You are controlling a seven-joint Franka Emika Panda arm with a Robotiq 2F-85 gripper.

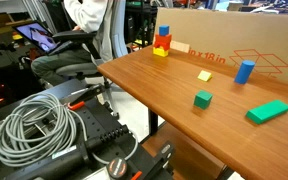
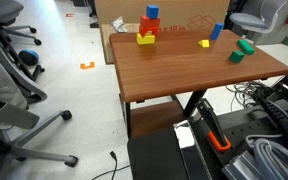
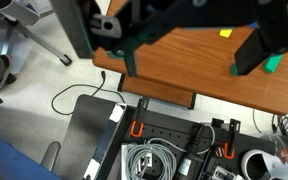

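Note:
Near the far end of the wooden table stands a stack: a blue block on top, red in the middle, yellow at the bottom. Apart from it lie a flat yellow block, a green cube, an upright blue cylinder and a longer green block. My gripper stands open in the wrist view, its dark fingers wide apart and nothing held. Through that view the yellow block shows clear of the fingers, and the green cube is partly hidden by the tip of the right one.
A cardboard panel stands along one long side of the table. Coiled grey cable lies on the black stand beside the table. Office chairs stand on the floor. The tabletop between the stack and the loose blocks is clear.

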